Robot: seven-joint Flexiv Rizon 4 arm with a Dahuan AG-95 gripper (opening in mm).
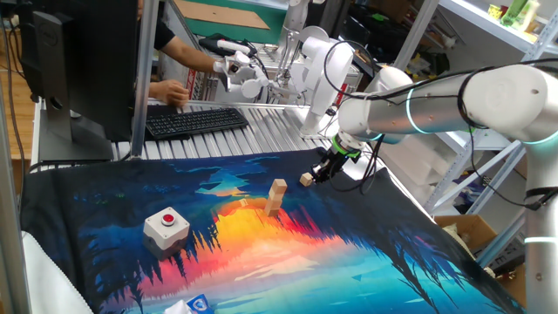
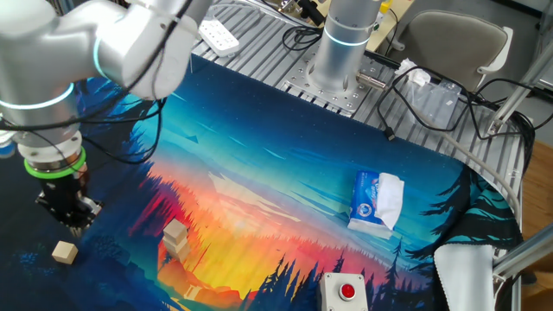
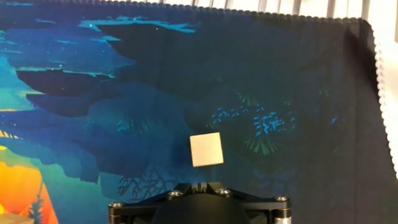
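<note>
A pale wooden cube (image 3: pixel 206 149) lies alone on the dark part of the printed cloth. Just short of it in the wrist view is my black gripper, its fingertips drawn together at the centre and nothing visible between them. Bare cloth shows around the cube, which is not held. From the second exterior view, the gripper (image 2: pixel 79 230) hangs above and beside the same cube (image 2: pixel 65 252). A small stack of wooden blocks (image 1: pixel 276 194) stands upright toward the cloth's middle, well apart from the gripper; the stack (image 2: pixel 176 235) leans slightly in appearance.
A grey box with a red button (image 1: pixel 166 231) sits on the cloth, and a blue-and-white tissue pack (image 2: pixel 366 199) lies farther off. Beyond the cloth are a keyboard (image 1: pixel 196 123), a monitor (image 1: pixel 83 78) and a person's arm. Much of the cloth is clear.
</note>
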